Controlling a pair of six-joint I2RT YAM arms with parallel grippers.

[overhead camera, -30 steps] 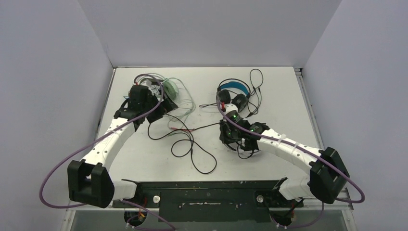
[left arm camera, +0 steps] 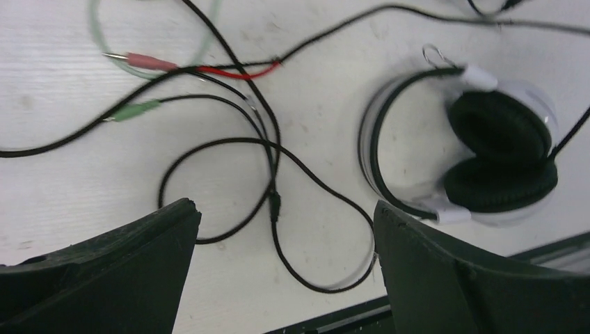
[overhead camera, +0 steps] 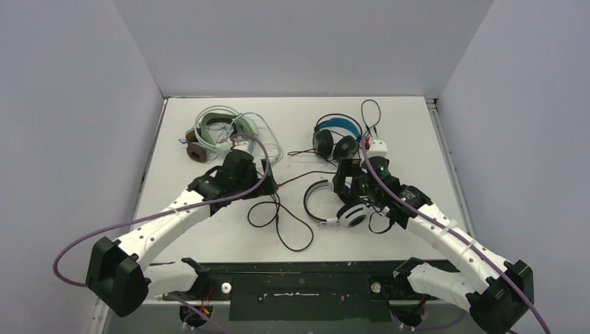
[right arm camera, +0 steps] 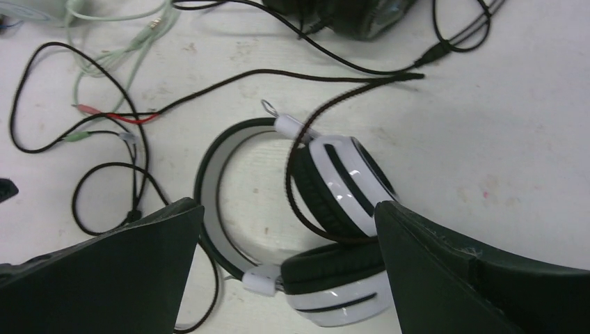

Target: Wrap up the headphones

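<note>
White-and-black headphones point(overhead camera: 349, 216) lie folded front right of the table's middle, their headband point(left arm camera: 379, 139) curving left. A black cable point(right arm camera: 316, 111) crosses the cups point(right arm camera: 341, 182) and runs left into loose loops point(overhead camera: 292, 216) with red and green plugs point(left arm camera: 149, 61). My left gripper point(overhead camera: 268, 177) is open above those loops, nothing between its fingers. My right gripper point(overhead camera: 346, 177) is open over the white-and-black headphones, also empty.
Green headphones with pale tangled cables point(overhead camera: 216, 132) lie at the back left. Blue-and-black headphones point(overhead camera: 337, 125) with a cable lie at the back right. Bare table point(overhead camera: 181, 233) shows at the front left.
My left gripper has moved right from the green headphones to over the black cable loops. My right gripper has moved right over the white-and-black headphones, uncovering more of them.
</note>
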